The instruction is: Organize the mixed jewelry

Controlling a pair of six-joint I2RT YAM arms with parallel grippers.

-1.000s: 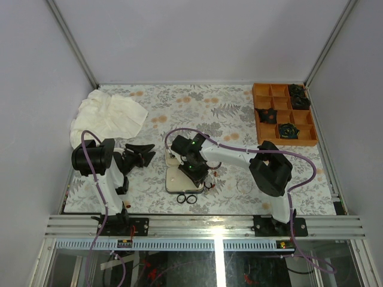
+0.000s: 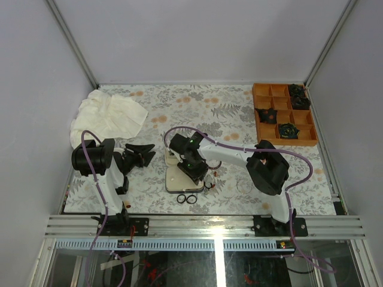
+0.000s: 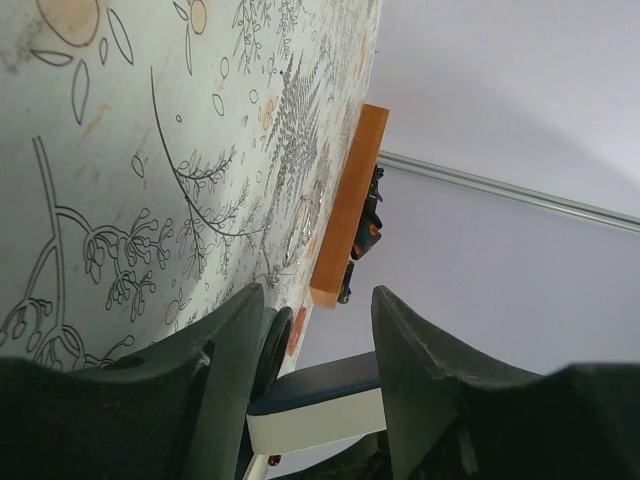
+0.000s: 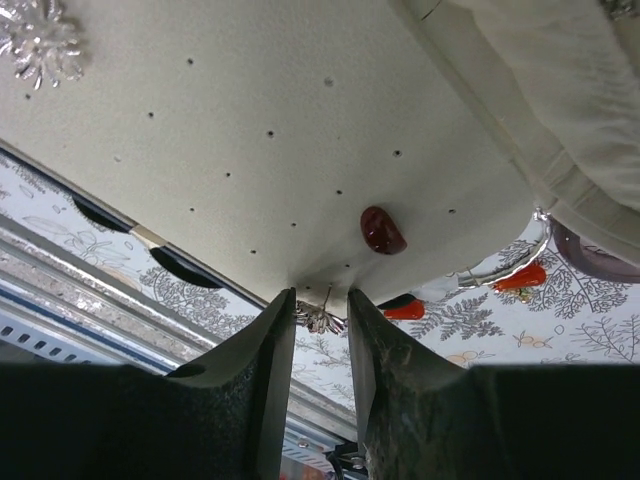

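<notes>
A pale jewelry case (image 2: pixel 176 179) lies unfolded near the table's front, partly covered by my right arm. In the right wrist view, its dotted cream panel (image 4: pixel 240 80) carries a dark red stud (image 4: pixel 383 231) and a silver flower-like piece (image 4: pixel 40 42). My right gripper is at the panel's edge, its fingers a little apart. Between the fingertips shows a small spiky silver earring (image 4: pixel 318 319) with a thin post; whether the fingers touch it is unclear. Left of the case, my left gripper stands open over the table, holding nothing.
At the back right stands an orange compartment tray (image 2: pixel 276 103) with dark pouches in some sections. A white cloth (image 2: pixel 108 116) lies at the back left. Two dark rings (image 2: pixel 186 199) rest before the case. Red-orange earrings (image 4: pixel 524 277) lie right of it. The back middle is clear.
My right arm has shifted very slightly around the case's right side. The left arm and the other objects look unmoved.
</notes>
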